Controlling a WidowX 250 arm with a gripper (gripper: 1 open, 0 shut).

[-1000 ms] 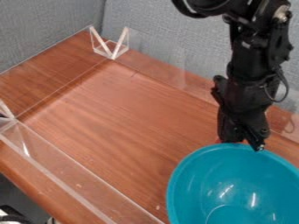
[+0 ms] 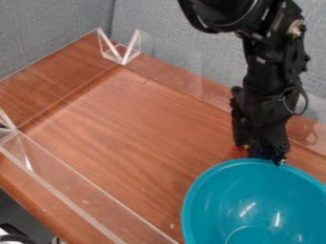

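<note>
My black gripper [image 2: 261, 152] points straight down at the back rim of a large turquoise bowl [image 2: 254, 214] at the lower right. A small red-orange object [image 2: 239, 152] shows behind the gripper's lower end, mostly hidden. The fingertips are dark and crowded against the rim, so I cannot tell whether they are open or shut, or what is between them.
The wooden tabletop [image 2: 128, 124] is clear at the centre and left. Clear plastic walls run along its edges, with angled brackets [image 2: 121, 50] at the back left. Grey padded walls stand behind.
The gripper has shifted very slightly near the bowl's rim, and a bit of red-orange now shows beside its lower end. The bowl has stayed in place.
</note>
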